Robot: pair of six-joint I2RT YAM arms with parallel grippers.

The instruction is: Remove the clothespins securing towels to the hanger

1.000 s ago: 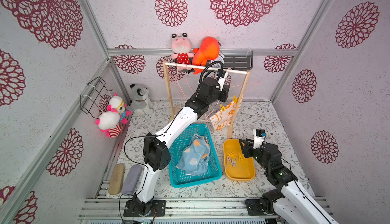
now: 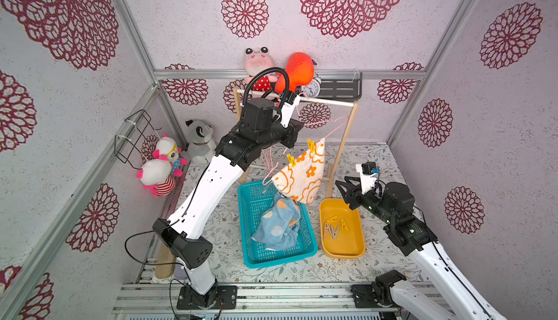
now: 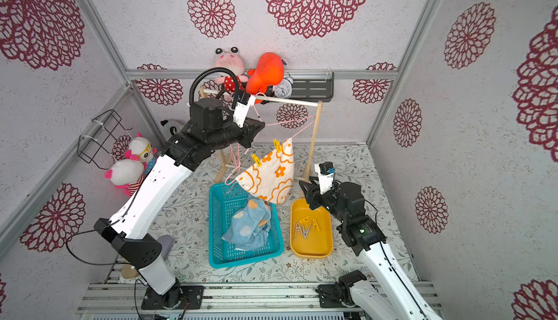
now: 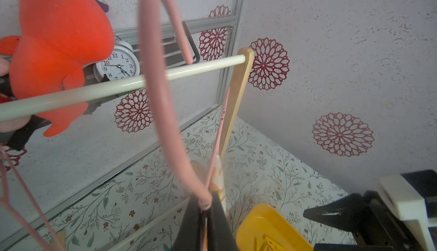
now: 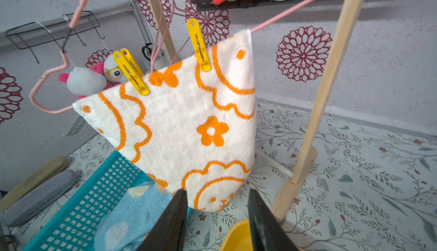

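My left gripper is shut on the pink hanger (image 4: 159, 105) near its hook, held up off the rack's white bar (image 4: 118, 87). An orange-patterned white towel (image 5: 182, 132) hangs from that hanger, with two yellow clothespins (image 5: 132, 71) on its upper edge. My right gripper is part open below and in front of the towel, nothing between its fingers.
A teal basket (image 2: 247, 244) holds a blue towel; a yellow tray (image 2: 348, 244) to its right holds several clothespins. The wooden post (image 5: 327, 82) stands behind the towel's right. Plush toys line the back shelf and left side.
My left gripper moved up, left and toward the front, bringing hanger and towel along and swinging them into fuller view. My right gripper rose slightly and moved left.
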